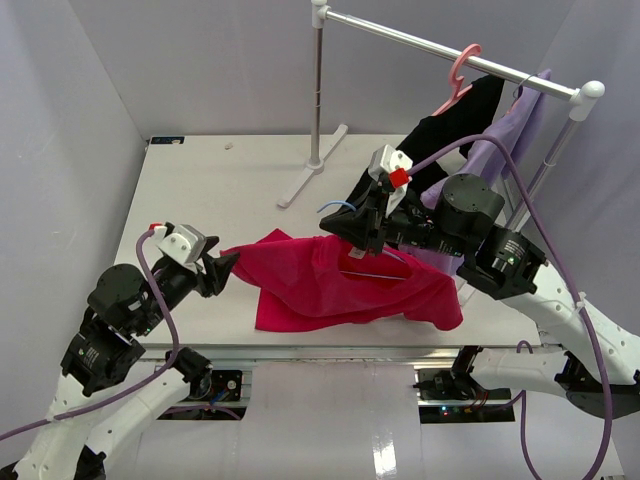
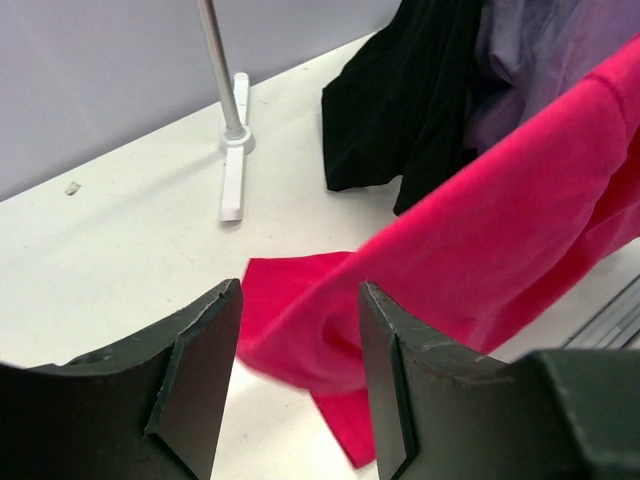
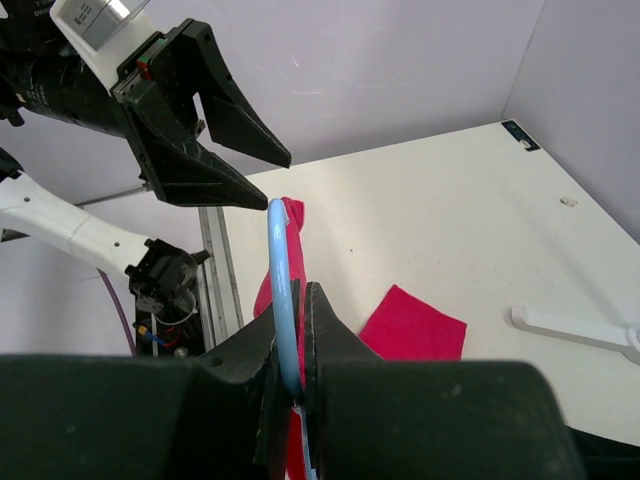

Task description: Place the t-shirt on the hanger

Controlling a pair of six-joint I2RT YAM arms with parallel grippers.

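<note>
The red t-shirt [image 1: 350,290] hangs over the table front from my right gripper [image 1: 365,225], which is shut on the light blue hanger [image 3: 280,280] at its hook, with red cloth below. The hanger's lower bar lies across the shirt in the top view. My left gripper is open at the shirt's left end, its fingers apart; in the right wrist view its tips are clear of the cloth. A flat red corner [image 3: 415,325] rests on the table behind.
A white rail rack [image 1: 450,50] at the back right holds a pink hanger [image 1: 455,85], black clothing [image 1: 440,135] and purple clothing [image 2: 510,60]. The back left of the table [image 1: 200,180] is clear.
</note>
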